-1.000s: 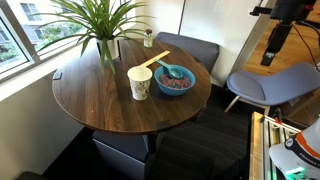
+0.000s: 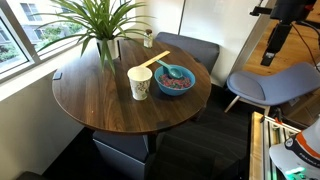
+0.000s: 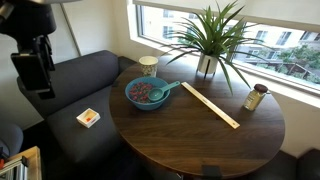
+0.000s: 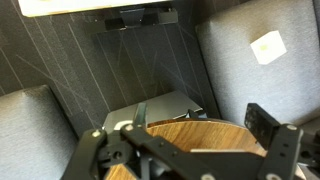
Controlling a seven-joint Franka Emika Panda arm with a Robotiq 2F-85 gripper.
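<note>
In the first exterior view, a blue bowl (image 2: 175,88) of small reddish-brown pieces stands on the round wooden table (image 2: 90,100). A teal spoon (image 2: 174,71) rests across it. Just beside the bowl is a patterned paper cup (image 2: 140,84), upright. My gripper shows at the bottom of the wrist view, its fingers wide apart and nothing visible between them. It hangs beyond the table's edge, well away from the bowl. The other exterior view shows the same bowl (image 3: 147,103), cup (image 3: 148,66) and spoon (image 3: 163,91).
A potted plant (image 3: 208,63), a light wooden strip (image 3: 210,104) and a small jar (image 3: 255,97) also occupy the table. On a grey chair lies a small white box (image 4: 268,47). The tabletop's near side is bare.
</note>
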